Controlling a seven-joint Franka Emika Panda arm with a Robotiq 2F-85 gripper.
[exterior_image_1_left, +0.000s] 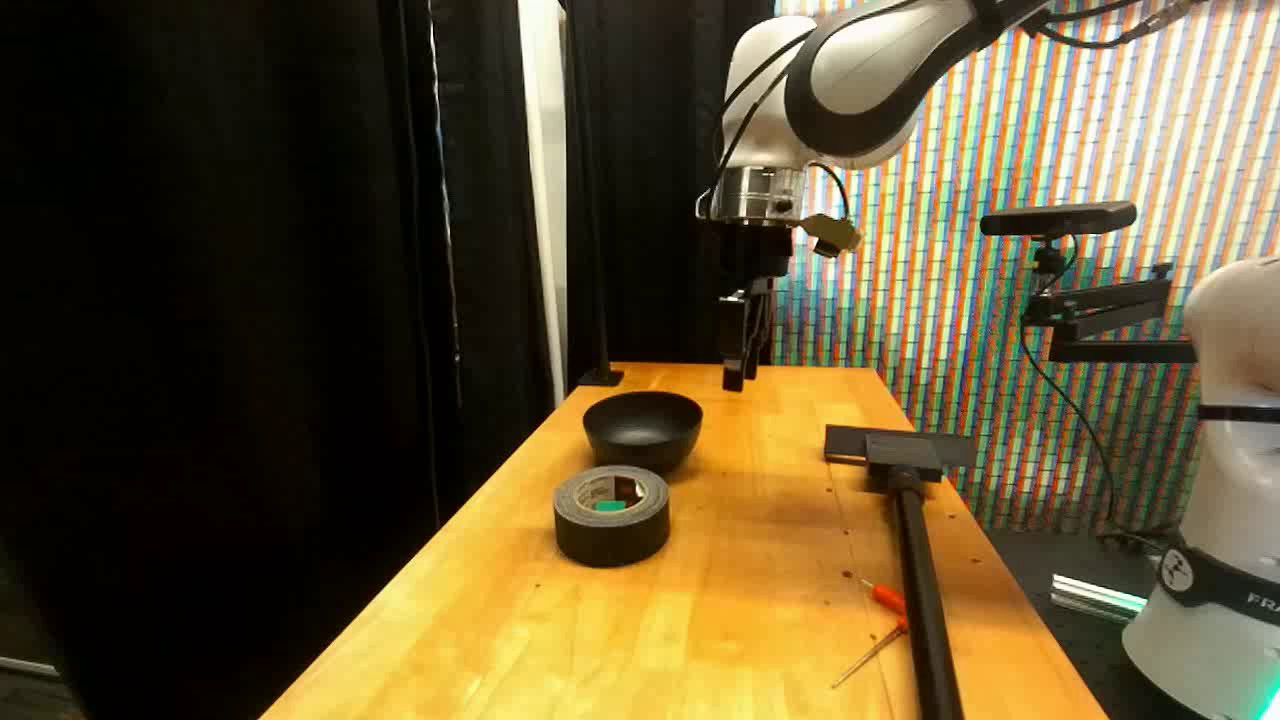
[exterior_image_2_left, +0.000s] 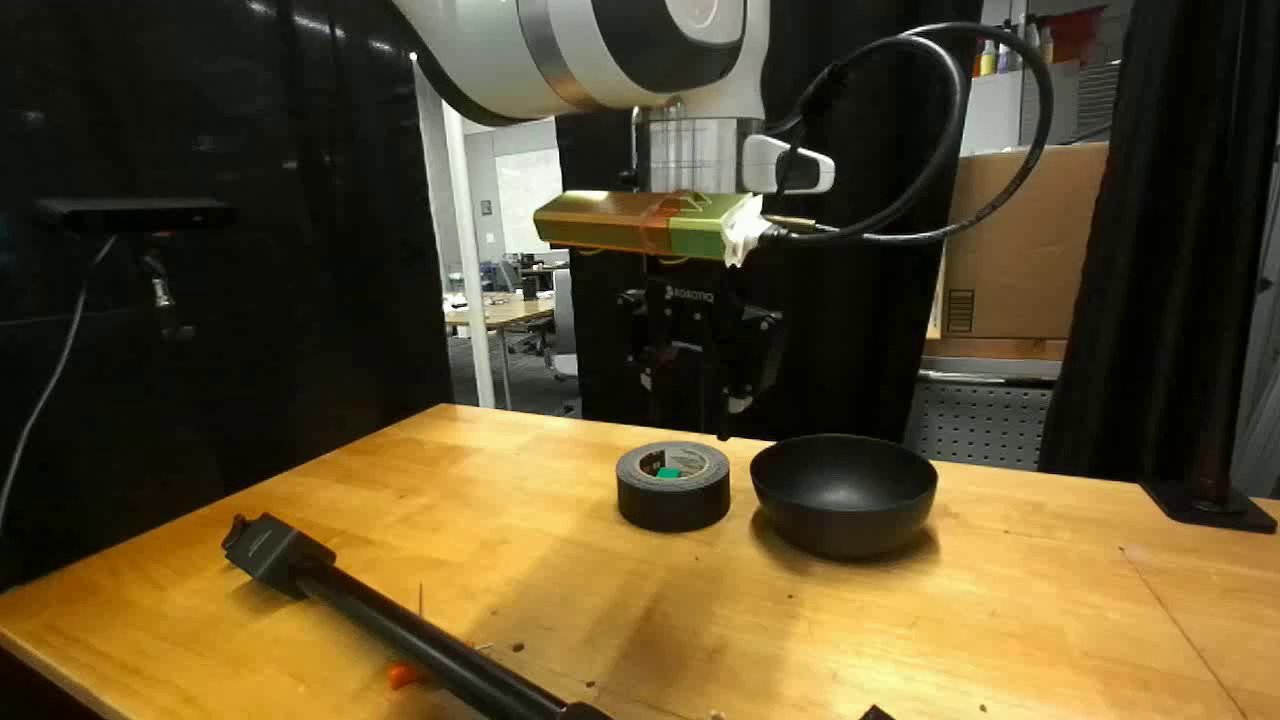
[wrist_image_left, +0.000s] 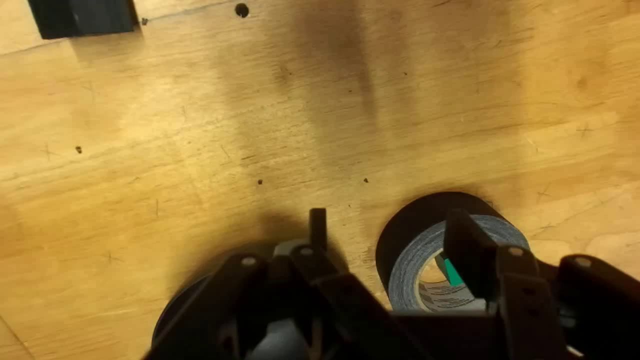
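Observation:
My gripper hangs above the table with its fingers (wrist_image_left: 318, 228) spread apart and nothing between them. In exterior view 2 the gripper (exterior_image_2_left: 691, 396) appears above and behind the tape roll. A black tape roll (exterior_image_1_left: 612, 540) lies flat on the wood; a small green object (wrist_image_left: 453, 273) sits inside its hole. Beside the roll stands an empty-looking black bowl (exterior_image_2_left: 843, 504), upright. From the wrist, the roll (wrist_image_left: 402, 240) is partly covered by one finger, and most of the bowl (wrist_image_left: 180, 303) is hidden behind the other side of the gripper.
A black pole with a flat head (exterior_image_1_left: 918, 576) lies along one side of the table. Near it is a red-handled screwdriver (exterior_image_1_left: 888, 598). A black stand base (exterior_image_2_left: 1209, 505) rests by the bowl's far side. The table's middle (exterior_image_1_left: 744, 540) is clear.

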